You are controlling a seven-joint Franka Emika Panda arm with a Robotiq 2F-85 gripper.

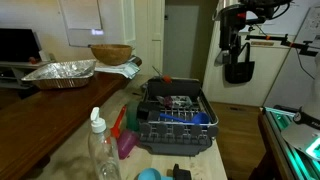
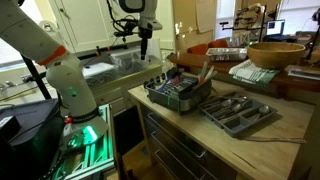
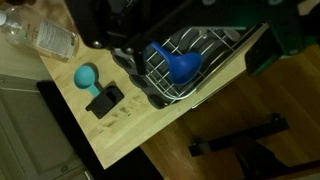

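My gripper [image 2: 132, 38] is open, high in the air at the upper left of exterior view 2, with nothing between its fingers. It is clear of the counter and the dish rack [image 2: 178, 101]. In the wrist view, dark fingers flank the upper part of the picture. Between and below them a blue ladle [image 3: 182, 66] lies in the wire rack. Exterior view 1 has the same blue ladle [image 1: 200, 118] at the rack's right end. A teal scoop [image 3: 87, 76] rests on the wooden counter beside a small black item [image 3: 104, 101].
A clear bottle [image 1: 103, 148] stands at the counter's near edge. Farther off are a cutlery tray [image 2: 239, 115], a wooden bowl [image 2: 272, 53] and a foil pan [image 1: 62, 74]. Drawers [image 2: 178, 145] drop below the counter edge; open floor [image 1: 240, 140] lies beyond it.
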